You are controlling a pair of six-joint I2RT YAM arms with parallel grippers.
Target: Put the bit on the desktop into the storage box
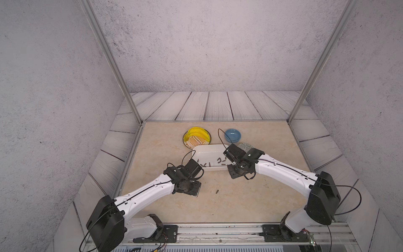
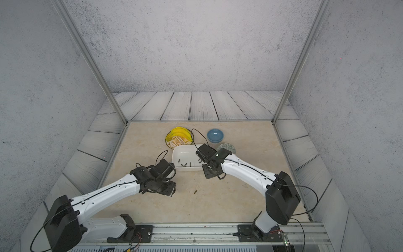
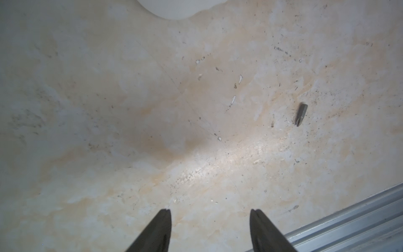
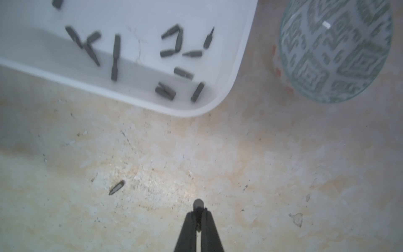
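One dark bit [image 1: 217,191] lies alone on the desktop between the arms, also visible as a small bit [image 3: 301,114] right of centre in the left wrist view. The white storage box [image 1: 210,149] holds several dark bits; its near wall [image 4: 184,112] crosses the upper part of the right wrist view. My right gripper is shut on a small dark bit [image 4: 198,205] poking out between its fingertips. It hangs over the desktop in front of the box's right side. Wide open and empty, my left gripper is above the desktop, left of the loose bit.
Behind the box stand a yellow dish [image 2: 179,137] and a blue bowl [image 2: 215,135]. A patterned bowl [image 4: 335,54] sits just right of the box. The front desktop is mostly bare, ending at a metal rail [image 3: 356,226].
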